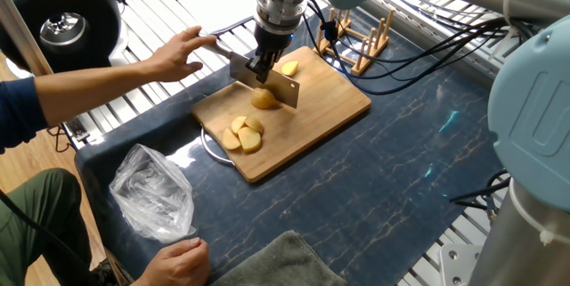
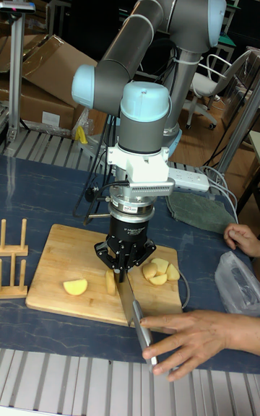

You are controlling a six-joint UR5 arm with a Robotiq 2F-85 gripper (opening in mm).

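Note:
A wide-bladed knife (image 1: 286,92) stands on edge over the wooden cutting board (image 1: 312,121), directly beside a potato piece (image 1: 263,99). My gripper (image 1: 259,72) points down and appears shut on the top of the blade; its fingertips are dark and partly hidden. A person's hand (image 2: 188,340) is at the knife handle (image 2: 143,331). In exterior view 3 the potato piece (image 2: 110,284) is by the blade, just below my gripper (image 2: 121,271). Several cut potato pieces (image 1: 250,139) lie grouped on one side of the board, and a single piece (image 2: 75,287) on the other.
A wooden peg rack (image 1: 361,50) stands past the board's far edge, with black cables near it. A clear plastic bag (image 1: 153,197), the person's other hand (image 1: 178,264) and a grey cloth (image 1: 280,264) are at the front. Tabletop right of the board is clear.

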